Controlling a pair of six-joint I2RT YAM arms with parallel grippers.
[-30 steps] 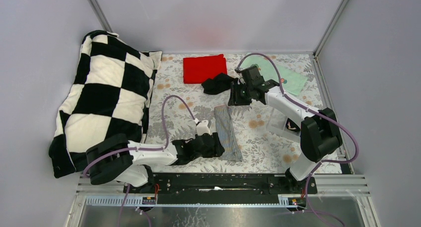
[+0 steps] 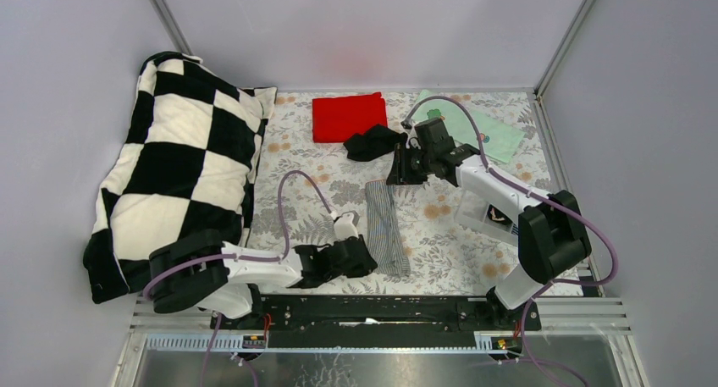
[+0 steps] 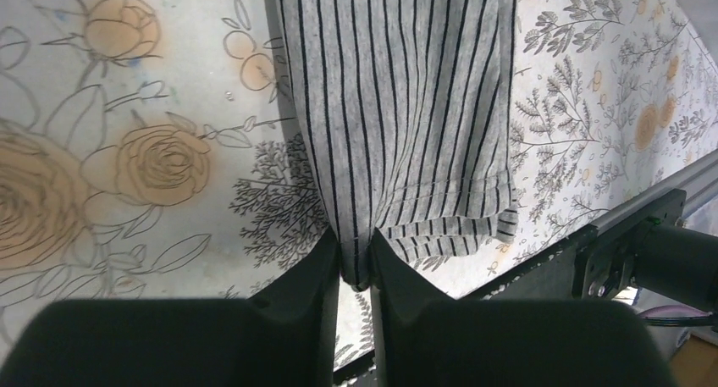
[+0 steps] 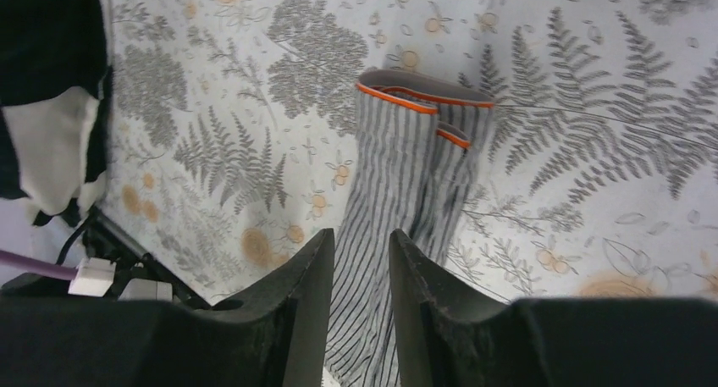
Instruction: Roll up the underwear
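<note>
The grey underwear with dark stripes [image 2: 385, 234] lies as a long folded strip in the middle of the table. At its near end, my left gripper has a narrow gathered edge of the cloth between its close-set fingers [image 3: 317, 273]. The orange-trimmed waistband [image 4: 402, 99] is at the far end, its layers slightly apart. My right gripper hovers over that far part, its fingers [image 4: 317, 273] moderately apart; the cloth shows beneath them and does not look gripped.
A red folded cloth [image 2: 345, 118] and a black cloth [image 2: 371, 145] lie behind the underwear. At the back right is a mint-green cloth [image 2: 491, 133], with a clear box [image 2: 470, 213] nearer. A checkered blanket [image 2: 182, 141] fills the left side.
The left gripper has come down and slightly nearer the front edge, onto the near end. That end of the underwear has shifted a little left. My right gripper has moved slightly downward in the view.
</note>
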